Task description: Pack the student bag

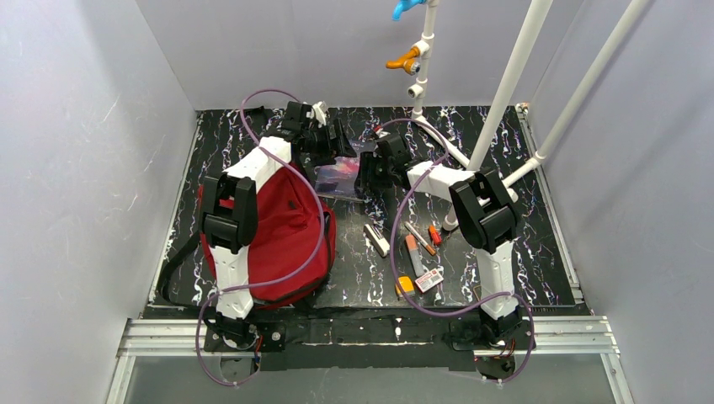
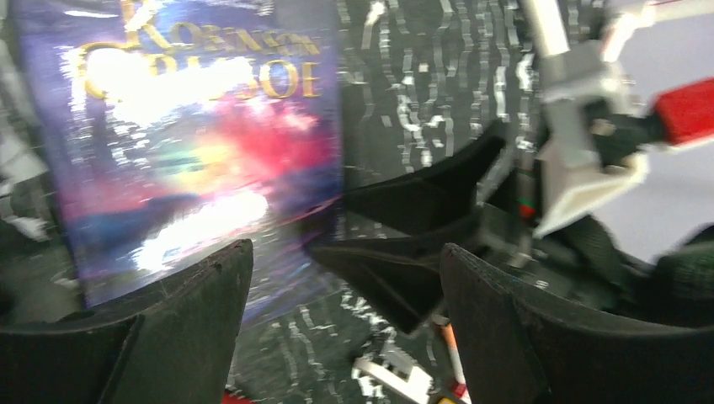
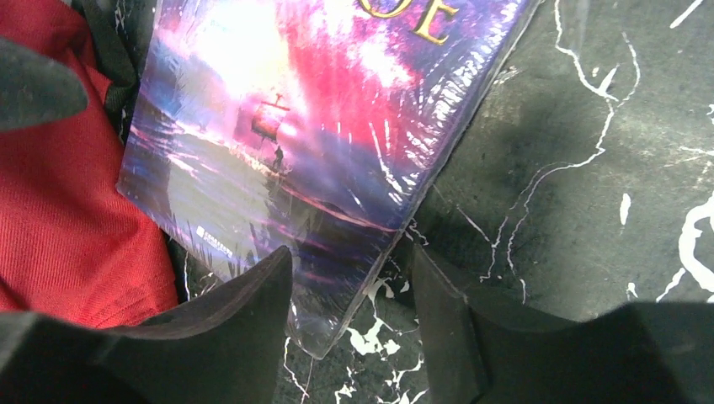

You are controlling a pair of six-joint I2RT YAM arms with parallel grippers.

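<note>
A plastic-wrapped Robinson Crusoe book [image 1: 338,180] lies flat on the dark marbled table, just beyond the red bag [image 1: 282,223]. Over the book's far left side, my left gripper [image 1: 343,143] stands open; its fingers frame part of the cover [image 2: 194,160] in the left wrist view, with nothing gripped. My right gripper [image 1: 368,178] is at the book's right side, fingers parted. In the right wrist view the near corner of the book [image 3: 324,324] shows between those fingers; contact cannot be made out.
Nearer the front right lie a white-and-black item [image 1: 376,240], a grey-orange stick [image 1: 413,255], a pen [image 1: 419,237], a small red item [image 1: 434,235], a yellow tape measure [image 1: 405,287] and a small white box [image 1: 429,280]. White pipes [image 1: 505,93] rise at the right.
</note>
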